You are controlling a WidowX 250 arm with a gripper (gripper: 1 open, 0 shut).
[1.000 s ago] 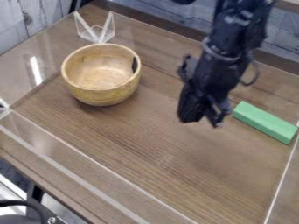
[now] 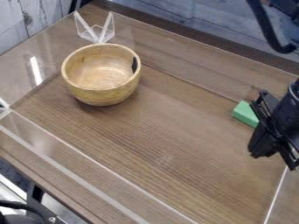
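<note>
My gripper (image 2: 260,144) is at the right edge of the view, low over the wooden table (image 2: 163,166), shut with nothing visible between its fingers. Behind it a green block (image 2: 244,113) lies on the table, partly hidden by the gripper. A round wooden bowl (image 2: 98,80) stands at the upper left, well away from the gripper.
A clear V-shaped plastic piece (image 2: 96,31) stands behind the bowl. The middle and front of the table are bare. Dark cables show at the lower left corner, and a pale wall is behind the table.
My gripper has moved right and toward the front from the upper middle of the table, now covering much of the green block. The bowl has not moved.
</note>
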